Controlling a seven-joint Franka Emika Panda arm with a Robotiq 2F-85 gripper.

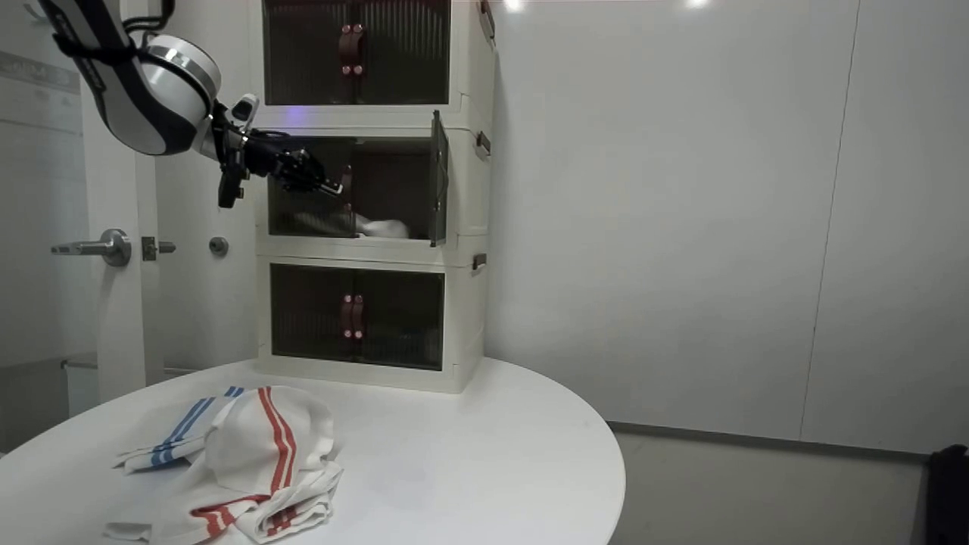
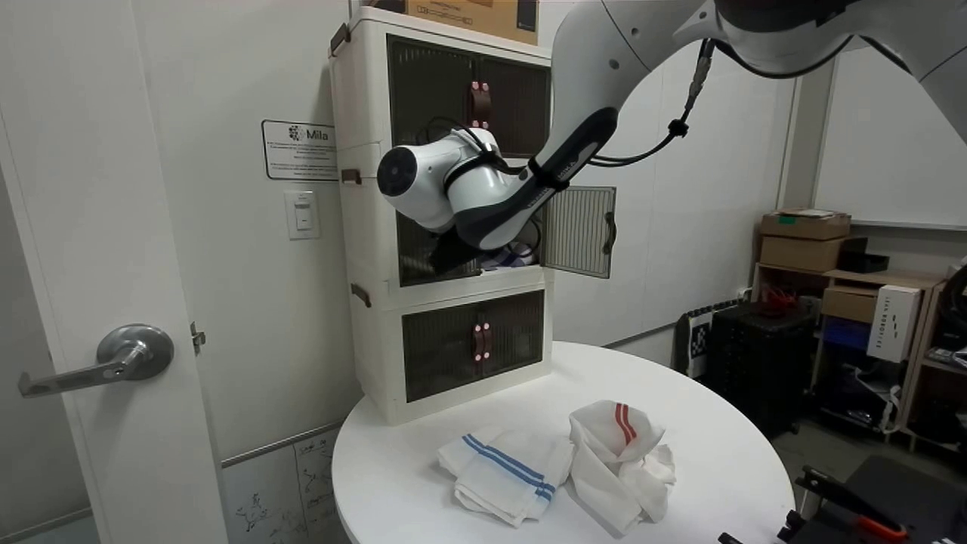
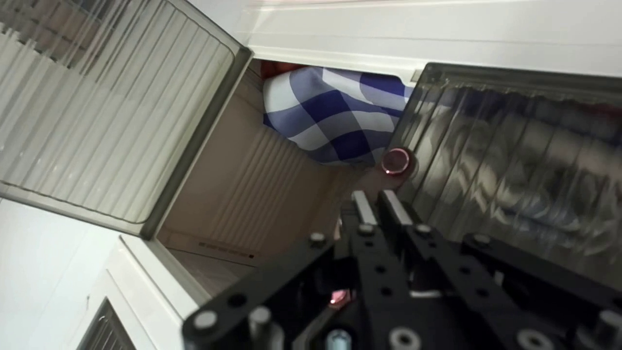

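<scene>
The middle cabinet compartment has its right-hand door [image 1: 440, 177] swung wide open, while the left-hand door [image 3: 513, 169] is across its half of the opening. A dark red strap handle [image 3: 396, 161] with a shiny round stud is on that left door. My gripper is at this handle, fingers nearly together, with the strap running between the fingertips. Part of the strap is hidden by the fingers. In exterior view 1 the gripper [image 1: 334, 189] is in front of the left door; in exterior view 2 the arm hides it. Inside lies a blue-and-white checked cloth [image 3: 338, 113].
Two striped towels, one blue-striped [image 2: 508, 471] and one red-striped [image 2: 621, 462], lie crumpled on the white round table [image 1: 509, 436]. The lower doors [image 1: 356, 315] and upper doors [image 1: 356, 50] are shut. The table's right side is clear.
</scene>
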